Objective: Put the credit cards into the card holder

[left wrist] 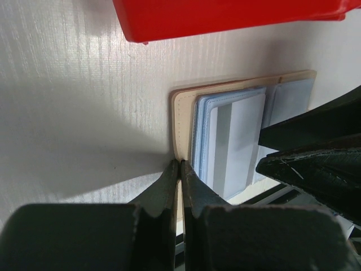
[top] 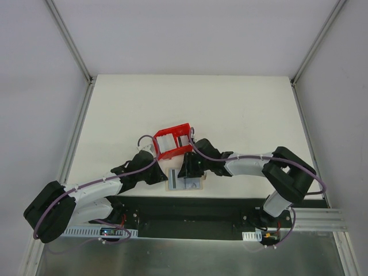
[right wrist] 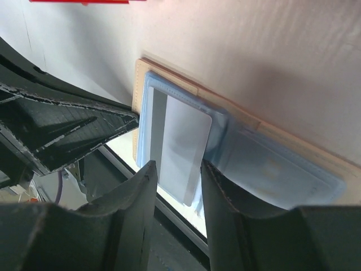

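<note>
The card holder, tan with clear bluish sleeves, lies flat and opened near the table's front edge. My left gripper is shut on its left border. A white card with a grey stripe sits inside the left sleeve, also seen in the right wrist view as a white card. Over the card, my right gripper stands open, one fingertip close by the card's right edge; contact cannot be told. The right sleeve shows no card. From above, the right gripper partly covers the holder.
Just behind the holder stands a red tray with white cards and a dark-striped card in it. The table is bare at the back and on the right. Its front edge runs close below the holder.
</note>
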